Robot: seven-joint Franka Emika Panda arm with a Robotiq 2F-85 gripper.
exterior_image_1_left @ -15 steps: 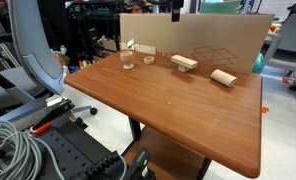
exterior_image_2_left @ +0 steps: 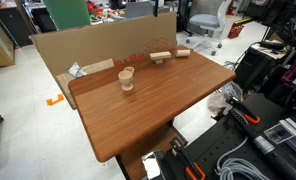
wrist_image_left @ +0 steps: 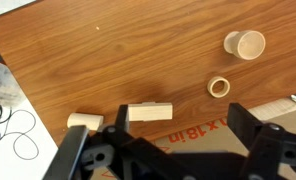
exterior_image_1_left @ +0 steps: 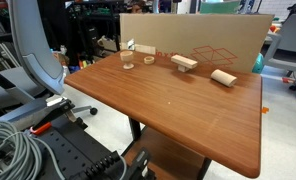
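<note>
My gripper stands open above the table, its two dark fingers wide apart with nothing between them. Just beyond the left fingertip in the wrist view lies a pale rectangular block (wrist_image_left: 150, 111), which in exterior view 1 appears as a flat block (exterior_image_1_left: 184, 62) raised on a small support. A pale cylinder (wrist_image_left: 85, 121) lies on its side to the left of it. On the right are a small wooden ring (wrist_image_left: 218, 87) and a round wooden cup (wrist_image_left: 250, 44). From exterior view 2, the cup (exterior_image_2_left: 126, 85) looks upright.
The brown wooden table (exterior_image_1_left: 178, 105) has a broad bare stretch in front of the objects. A cardboard panel (exterior_image_1_left: 213, 38) stands along its far edge. Loose cables (wrist_image_left: 6, 118) show beyond the table in the wrist view.
In exterior view 1 my gripper has gone up, almost out at the top. The objects on the table have not moved.
</note>
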